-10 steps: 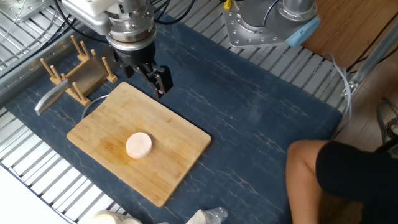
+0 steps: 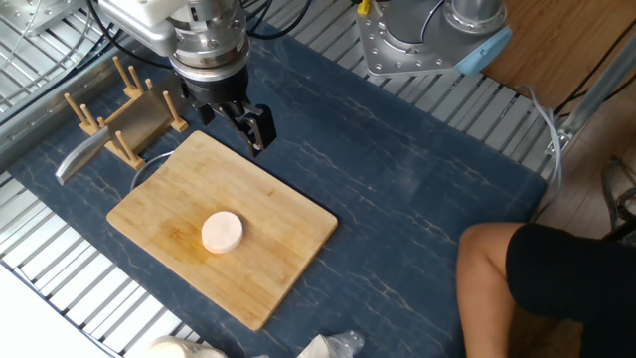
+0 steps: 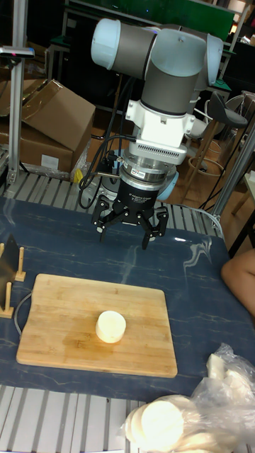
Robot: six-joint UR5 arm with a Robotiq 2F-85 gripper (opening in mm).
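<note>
A pale round slab (image 2: 222,231) lies flat on the wooden cutting board (image 2: 283,224), near the board's middle. In the other exterior view the same round slab (image 3: 111,326) looks thick and cream-white. My gripper (image 3: 123,236) hangs in the air beyond the board's far edge, its fingers spread wide with nothing between them. From above, the gripper (image 2: 231,127) appears close to the board's far corner, apart from the slab. A cleaver (image 2: 127,127) with a metal handle rests in a wooden peg rack to the left of the board.
The peg rack (image 2: 125,149) has several upright pegs. A clear bag (image 3: 230,381) with pale round pieces (image 3: 161,424) lies at the front right edge. A person's arm (image 2: 485,283) rests at the table's right side. Dark mat (image 2: 397,189) right of the board is clear.
The person's arm at the right has shifted very slightly. My gripper, the board, the slab and the cleaver have not visibly moved.
</note>
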